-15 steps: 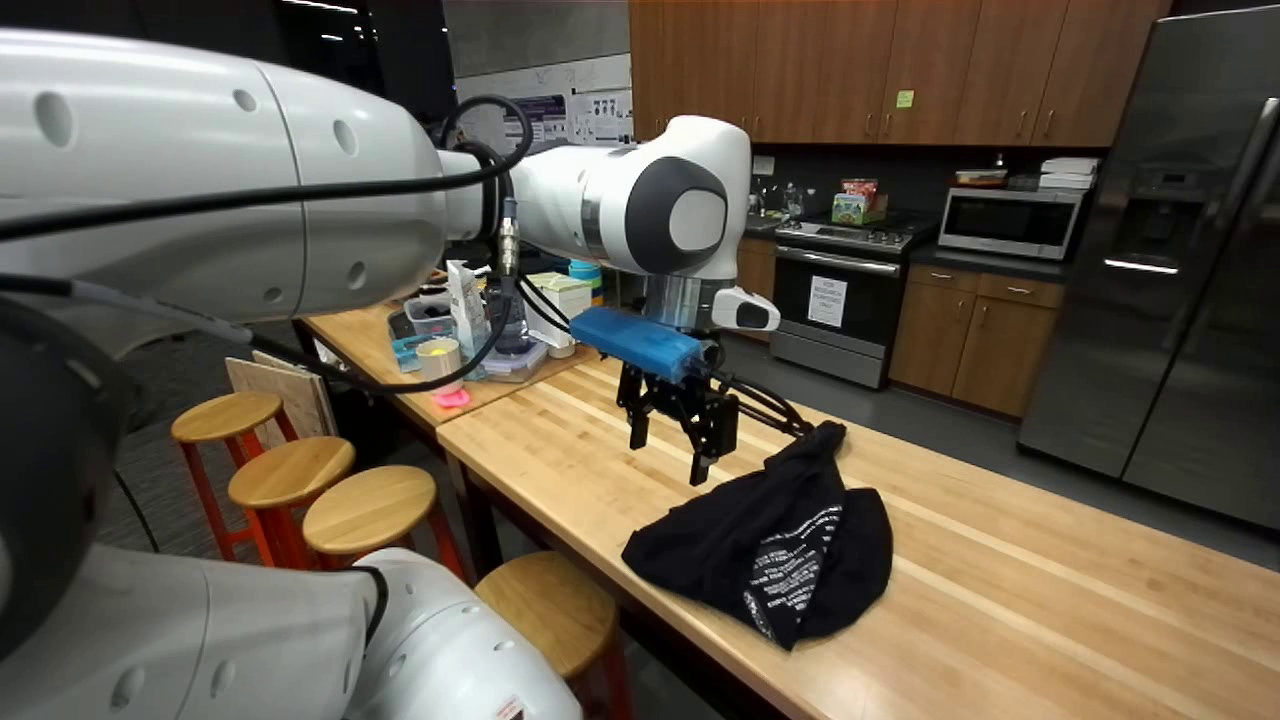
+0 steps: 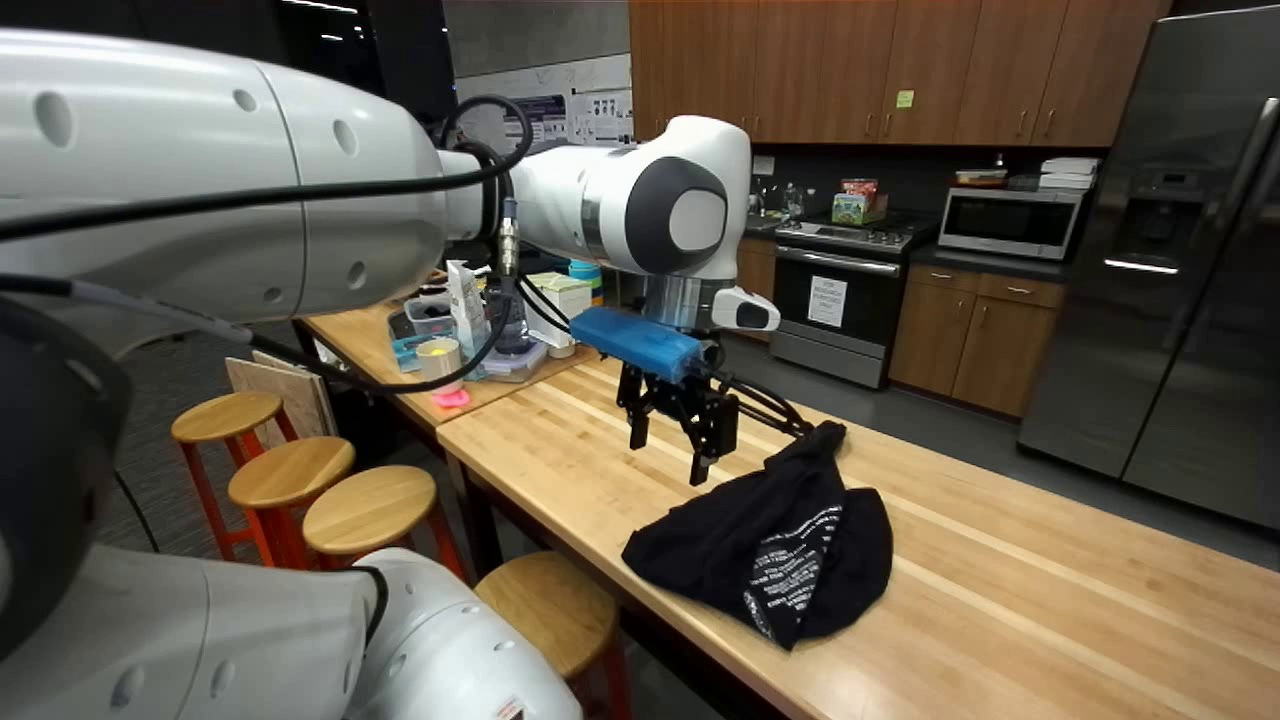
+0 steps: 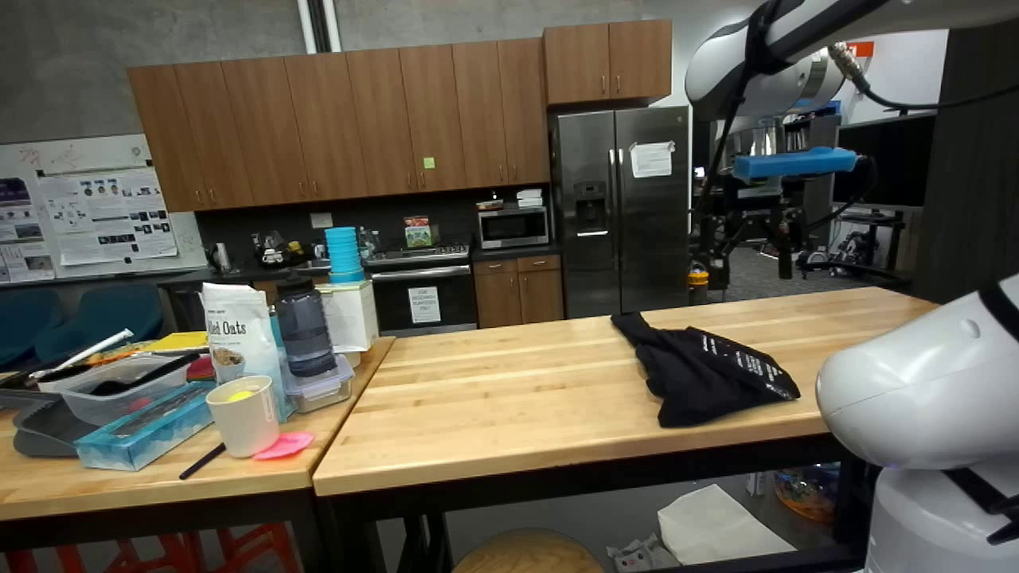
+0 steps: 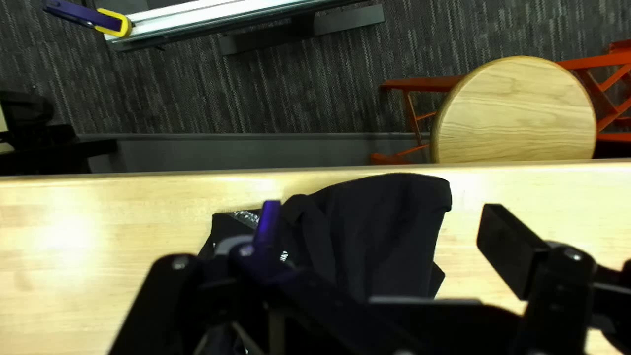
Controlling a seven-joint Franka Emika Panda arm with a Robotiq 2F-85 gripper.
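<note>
A black cloth with white print (image 2: 768,540) lies crumpled and partly folded on the wooden table. Above it hangs my gripper (image 2: 667,458), its two black fingers spread wide apart with nothing between them. In exterior view 2 the same cloth (image 3: 707,368) rests near the table's front edge, and the gripper (image 3: 751,272) is well above the tabletop. Looking down in the wrist view, I see the cloth (image 4: 378,230) beneath and between the open fingers, partly hidden by the gripper's dark body.
Bare wood (image 3: 487,391) stretches over much of the table. On the adjoining table stand an oats bag (image 3: 239,329), a cup (image 3: 244,416), a dark bottle (image 3: 306,329) and several containers. A round stool (image 4: 514,112) sits by the table edge.
</note>
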